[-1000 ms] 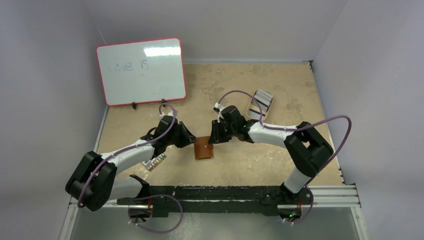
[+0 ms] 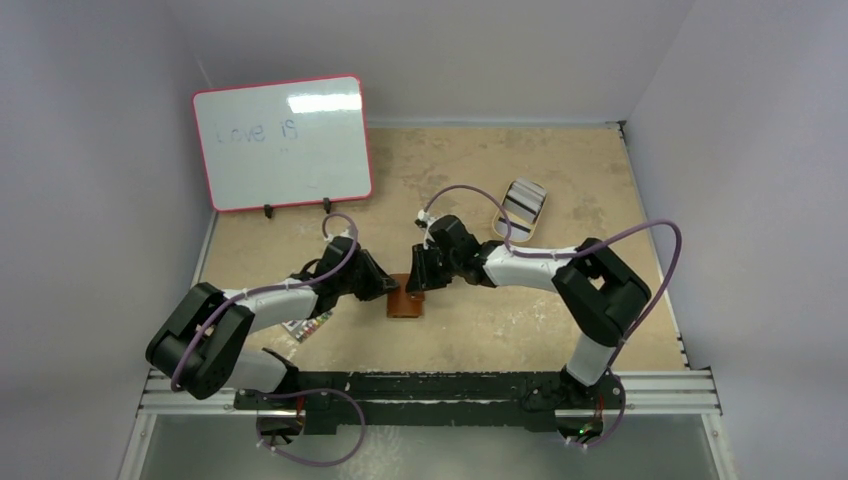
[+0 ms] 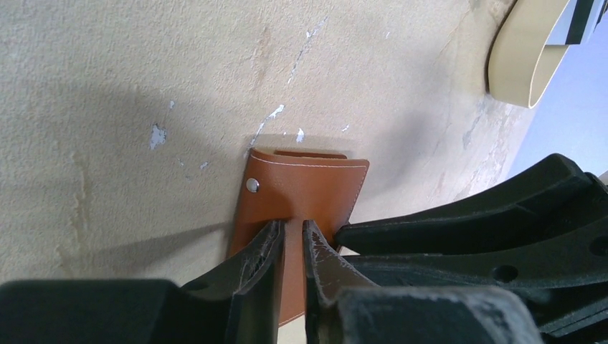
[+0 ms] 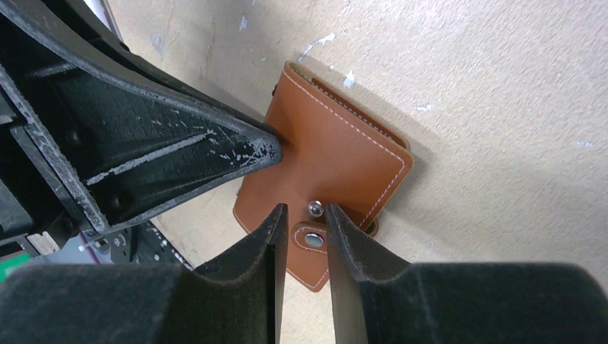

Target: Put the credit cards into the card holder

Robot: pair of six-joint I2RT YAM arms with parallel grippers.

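Observation:
The brown leather card holder [image 2: 405,309] lies flat at the table's middle, both grippers over it. My left gripper is at its left part, fingers narrowed, brown leather [image 3: 295,254] showing between the fingertips; how deep the grip goes is hidden. My right gripper is open above the holder's right side, with the small snap tab [image 4: 305,231] and a metal stud seen between its fingers. Striped credit cards [image 2: 527,200] lie in a beige tray [image 2: 522,238] at the back right; part of a card [image 3: 570,29] shows in the left wrist view.
A whiteboard [image 2: 285,165] stands at the back left. A strip with coloured patches [image 2: 309,328] lies partly under the left arm. The two grippers are very close together over the holder. Table in front of the tray and to the right is clear.
The right gripper has moved a little to the left over the holder. My left gripper has shifted slightly down at the holder's left side. The holder has turned slightly straighter.

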